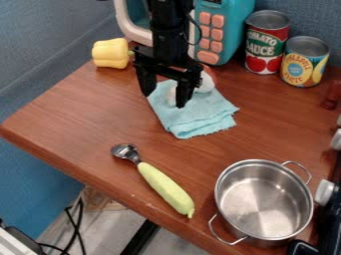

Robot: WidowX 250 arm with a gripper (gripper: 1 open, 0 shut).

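Note:
My black gripper (pixel 166 88) is over a light blue cloth (pixel 197 117) near the back middle of the wooden table (pixel 107 129), close to a white rounded item (pixel 204 84) on the cloth, partly hidden behind it. Whether the fingers are open or shut is unclear in the dark silhouette. A metal scoop (pixel 127 152) with a thick pale yellow handle lies in the front middle. A steel pot (pixel 262 199) stands at the front right.
Behind are a teal toy microwave (pixel 226 40), a tomato sauce can (pixel 266 42) and another can (pixel 304 62). A yellow object (pixel 112 54) sits at the back left. The left of the table is otherwise clear; its edge runs diagonally along the front left.

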